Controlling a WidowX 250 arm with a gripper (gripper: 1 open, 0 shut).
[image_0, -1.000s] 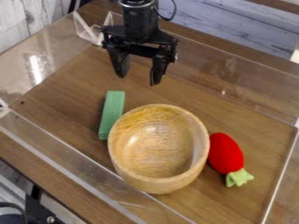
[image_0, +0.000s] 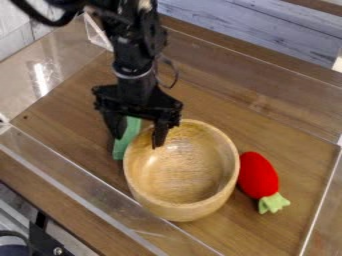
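The black arm reaches down from the top. Its open gripper (image_0: 136, 128) is low over the left rim of the wooden bowl (image_0: 187, 185), with one finger on each side of a green block (image_0: 123, 147). The block lies just left of the bowl and is partly hidden by the gripper; whether the fingers touch it cannot be told.
A red plush vegetable with a green top (image_0: 258, 176) lies right of the bowl. The wooden table (image_0: 254, 100) is clear at the back right. Clear walls edge the work area.
The gripper has come down and toward the front, from above the back of the table to the green block by the bowl. The bowl and red plush have not moved.
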